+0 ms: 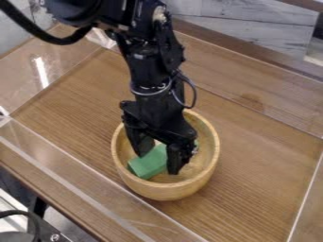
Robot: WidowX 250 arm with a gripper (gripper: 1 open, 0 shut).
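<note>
A black robot arm reaches down from the top into a round tan wooden bowl (195, 183) at the lower middle. Its gripper (158, 142) is open, its dark fingers inside or just over the bowl. A green block (147, 165) lies in the bowl, beneath and beside the fingers, partly hidden by them.
The wooden table (252, 123) is clear to the right and left of the bowl. A pale plank backdrop (252, 28) runs behind it. A black cable loops at the upper left, and another lies at the lower left corner.
</note>
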